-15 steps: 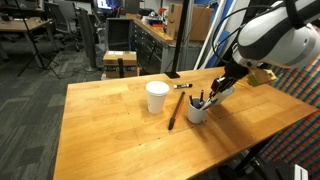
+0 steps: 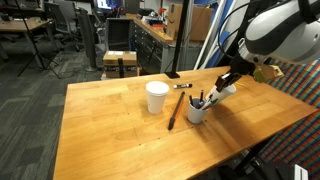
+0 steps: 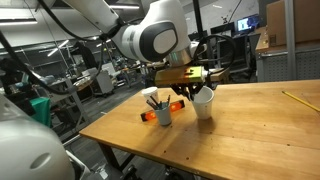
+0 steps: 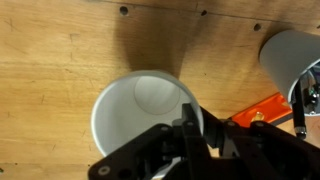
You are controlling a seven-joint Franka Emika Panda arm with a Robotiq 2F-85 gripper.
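Observation:
A white cup (image 4: 135, 115) fills the lower middle of the wrist view, its open mouth facing the camera. My gripper is shut on the cup's rim, at its right side in that view. In exterior view 2 the held cup (image 3: 204, 103) hangs below the gripper, roughly upright and close to the table; whether it touches the wood I cannot tell. Seen from exterior view 1, the cup (image 2: 222, 92) is partly behind a grey holder (image 2: 198, 113) of pens, which stands beside it. A second white cup (image 2: 157, 97) stands apart on the table.
An orange-handled tool (image 2: 177, 110) lies between the second cup and the holder; its orange part (image 4: 262, 111) shows in the wrist view. A dark marker (image 2: 183, 86) lies farther back. The left part of the wooden table (image 2: 105, 125) is clear.
In exterior view 1 the arm and gripper have shifted very slightly to the right. The holder, the second cup and the tool have stayed where they were.

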